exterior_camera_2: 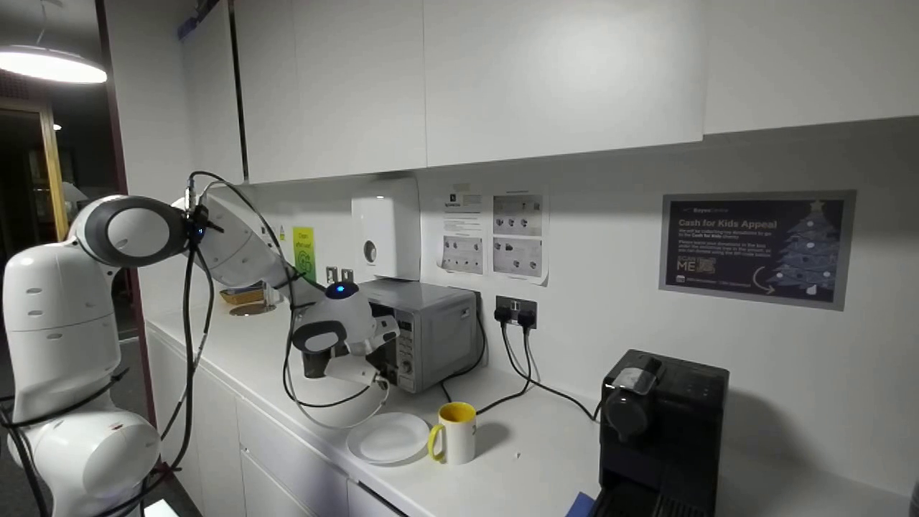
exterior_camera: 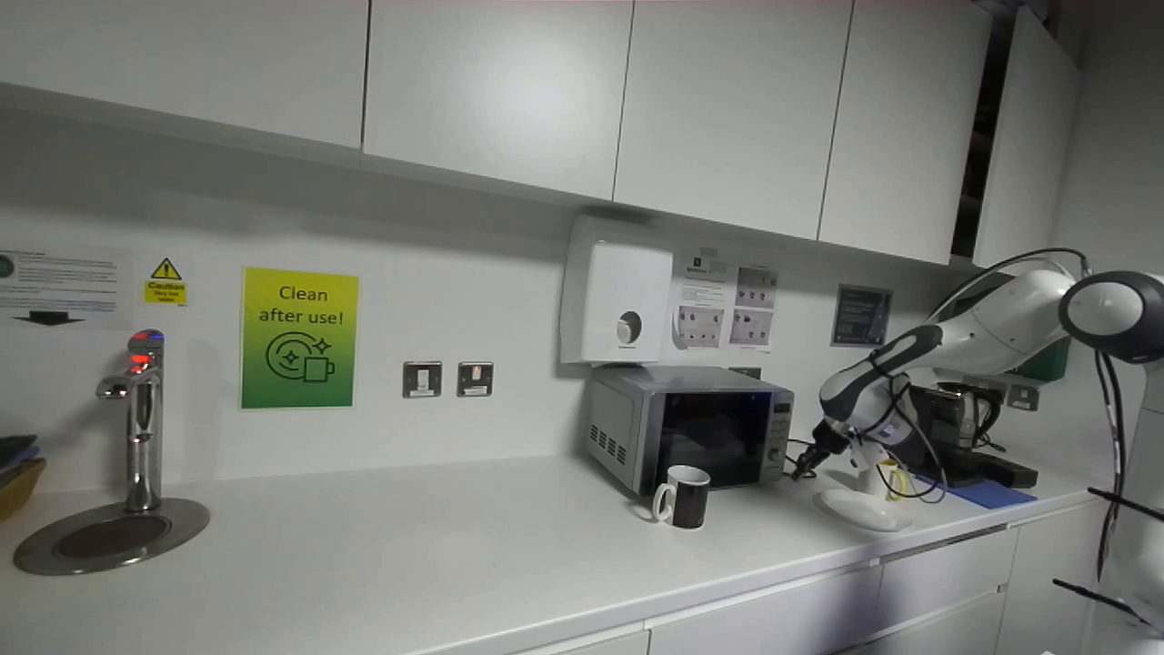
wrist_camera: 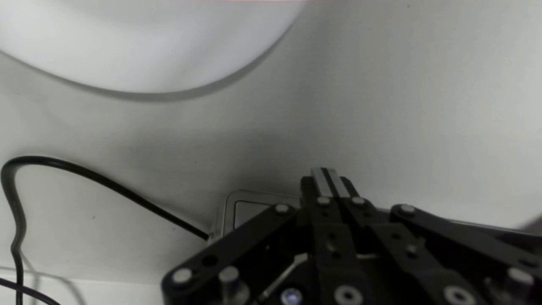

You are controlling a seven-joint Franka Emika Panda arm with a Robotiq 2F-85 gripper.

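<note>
My gripper is shut, its two fingertips pressed together and nothing showing between them. In exterior view 1 it points down and left, close to the control-panel side of the grey microwave [exterior_camera: 715, 437]. The wrist view shows a corner of the microwave [wrist_camera: 249, 208] behind and below the fingers; whether they touch it I cannot tell. A white plate [exterior_camera_2: 389, 438] lies flat on the counter under my forearm. Beside it stands a white mug with a yellow inside and handle [exterior_camera_2: 456, 438]. A black-and-white mug [exterior_camera: 687, 500] stands upright before the microwave door, which is closed.
Black cables [exterior_camera_2: 525, 389] run from the wall socket across the counter. A black coffee machine [exterior_camera_2: 659, 431] stands past the yellow-handled mug. Wall cabinets [exterior_camera: 720, 109] hang overhead, the rightmost door ajar. Between the tap [exterior_camera: 142, 426] and the black-and-white mug the counter is bare.
</note>
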